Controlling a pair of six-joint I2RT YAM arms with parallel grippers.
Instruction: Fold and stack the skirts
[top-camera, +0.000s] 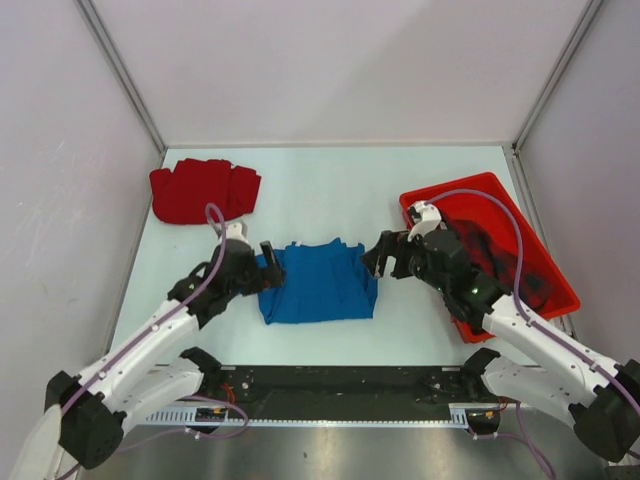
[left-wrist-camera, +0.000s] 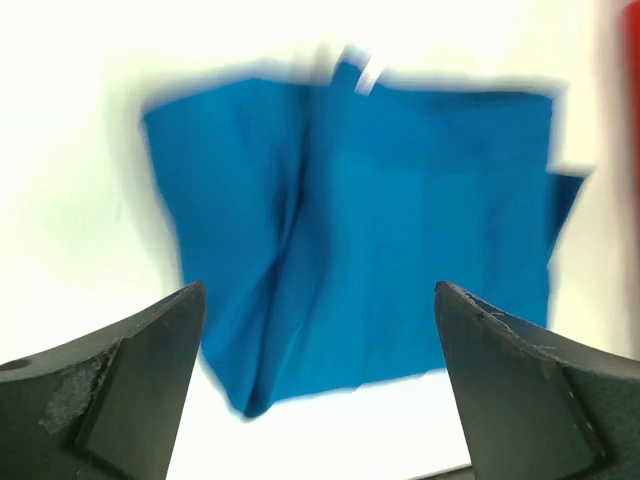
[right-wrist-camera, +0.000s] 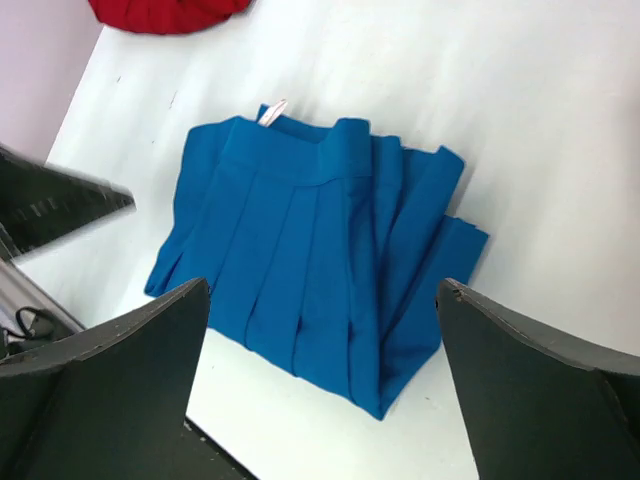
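A blue skirt (top-camera: 320, 290) lies partly folded mid-table, its two sides creased inward, a small white tag at its top edge. Both grippers stand open above its ends: my left gripper (top-camera: 268, 262) at the left end, my right gripper (top-camera: 384, 258) just off the right end. The left wrist view looks down on the blue cloth (left-wrist-camera: 380, 250), slightly blurred; the right wrist view shows its pleated body (right-wrist-camera: 290, 260). A folded red skirt (top-camera: 205, 190) lies at the back left.
A red bin (top-camera: 460, 184) with dark red-and-black cloth inside fills the right side of the table. The back middle and front left of the table are clear. Walls enclose both sides.
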